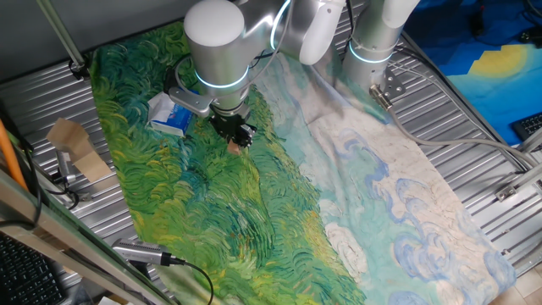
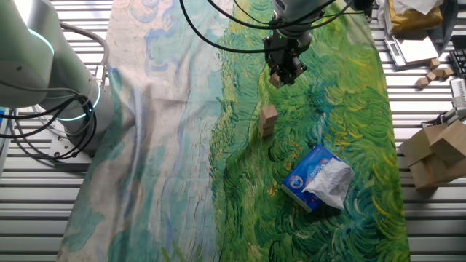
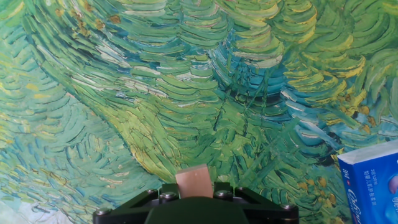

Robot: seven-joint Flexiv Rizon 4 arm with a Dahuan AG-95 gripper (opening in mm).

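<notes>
My gripper is shut on a small wooden block, whose pale pinkish face shows between the fingers at the bottom of the wrist view. In exterior view 2 the same block pokes out below the dark gripper, seemingly above the cloth. A short stack of wooden blocks, apparently two high, stands on the green part of the cloth, a little apart from the gripper. The arm seems to hide that stack in exterior view 1, and the wrist view does not show it.
A blue tissue pack with white tissue sticking out lies near the stack; its corner enters the wrist view at right. The painted cloth is otherwise largely bare. Loose small blocks and cardboard lie off the cloth.
</notes>
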